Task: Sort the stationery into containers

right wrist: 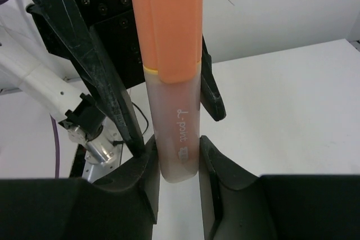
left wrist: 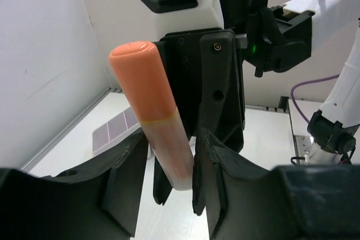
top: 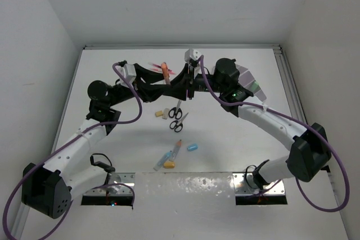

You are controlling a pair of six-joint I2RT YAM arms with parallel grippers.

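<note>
An orange-capped paint marker (top: 165, 71) with a translucent body marked in white lettering is held upright between my two grippers above the table's middle. In the right wrist view my right gripper is shut on the marker's lower body (right wrist: 177, 122); the other gripper's dark fingers stand behind it. In the left wrist view the marker (left wrist: 149, 88) stands between the fingers of my left gripper; whether they grip it is unclear. On the table lie scissors (top: 178, 126), blue and orange pens (top: 163, 159), yellow (top: 158, 113) and blue (top: 192, 147) small items.
A grey compartment container (top: 247, 80) stands at the back right, partly behind the right arm. Red pens (top: 156, 67) lie at the back. The table's front left and right are mostly clear.
</note>
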